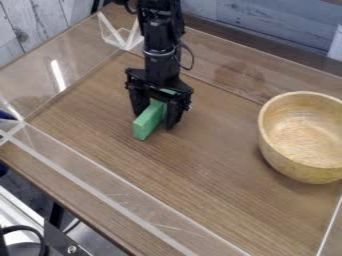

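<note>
The black robot arm reaches down from the top centre to the gripper [158,108], which is low over the wooden table [201,190]. A green object [147,122] lies at the gripper, tilted, its upper end among the dark finger parts. Whether the fingers are closed on it is hidden by the dark housing.
A large tan bowl [301,140] stands at the right edge. Clear strips and a transparent piece lie at the left and upper left. The front of the table is clear. Black cables are at the lower left corner.
</note>
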